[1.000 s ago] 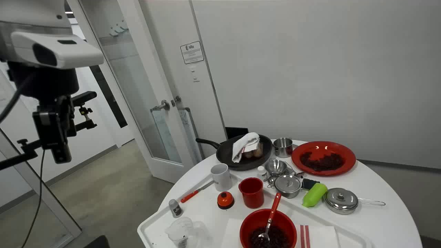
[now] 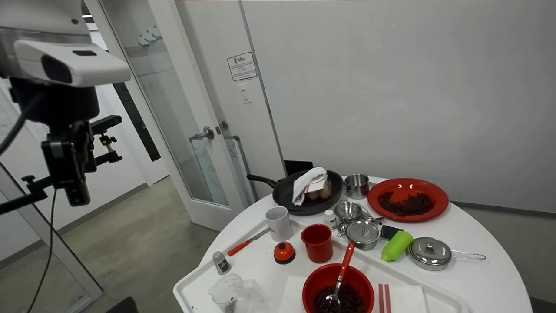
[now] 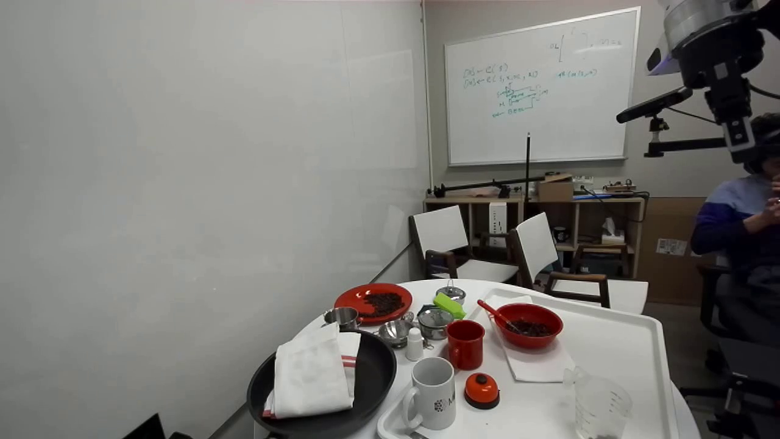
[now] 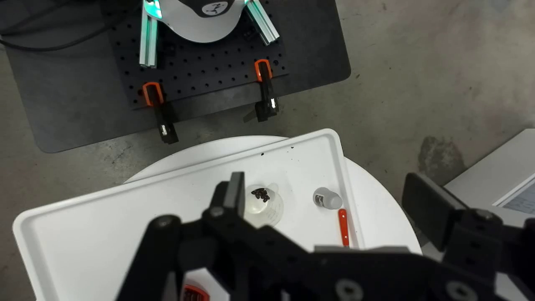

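Note:
My gripper is open, its two dark fingers far apart and nothing between them. In the first exterior view it hangs high at the left, well away from the table. Below it in the wrist view, a clear measuring cup [image 4: 268,206] with a few dark beans stands on the white tray [image 4: 110,210]. A small grey-topped shaker [image 4: 328,198] and a red-handled knife [image 4: 343,226] are beside it. A red bowl [image 2: 319,284] holds dark beans and a red-handled spoon [image 2: 342,271]. More beans lie on a red plate [image 2: 435,191].
A black pan [image 2: 284,194] with a folded towel [image 2: 308,183] sits at the table's back. A white mug [image 2: 279,224], a red mug [image 2: 318,244], an orange bell [image 2: 284,252] and small steel pots [image 2: 363,233] crowd the middle. In the wrist view, the tray's left part is largely bare.

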